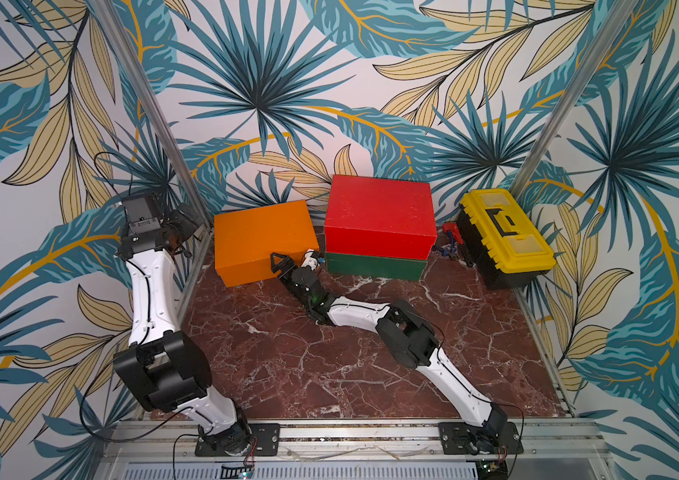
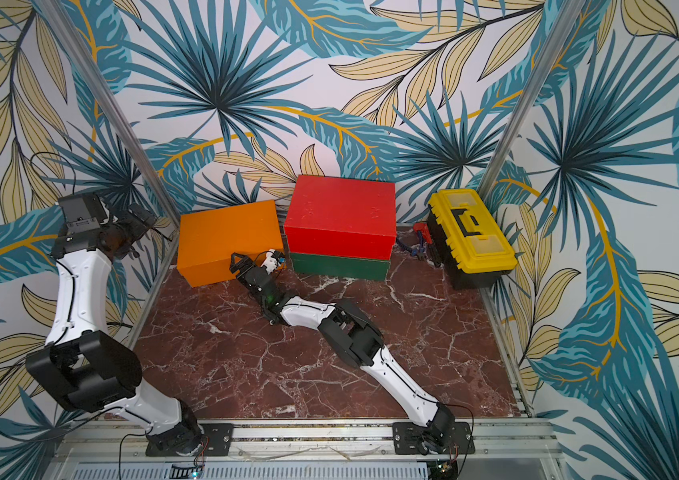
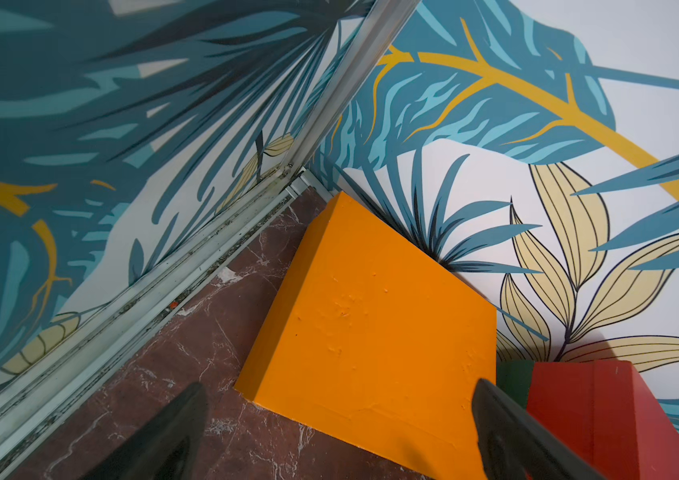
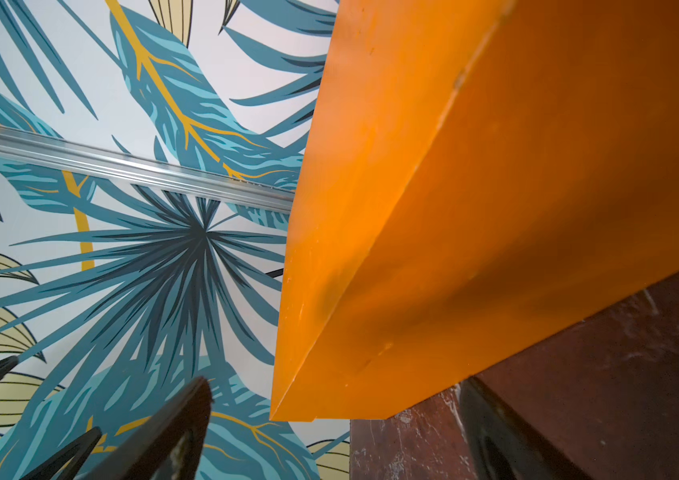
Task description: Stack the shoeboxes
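An orange shoebox [image 1: 263,232] rests on the marble table at back left. Beside it a red shoebox [image 1: 379,208] sits stacked on a green shoebox [image 1: 375,265]. My right gripper is open at the front face of the orange box, near its right end, with that box's edge filling much of the right wrist view. My left gripper is open, raised out past the table's left edge, facing the orange box, with nothing between its fingers.
A yellow-and-black toolbox [image 1: 503,236] stands at the right, with red and dark small items [image 1: 451,240] beside it. The front and middle of the marble table [image 1: 275,368] are bare apart from my right arm.
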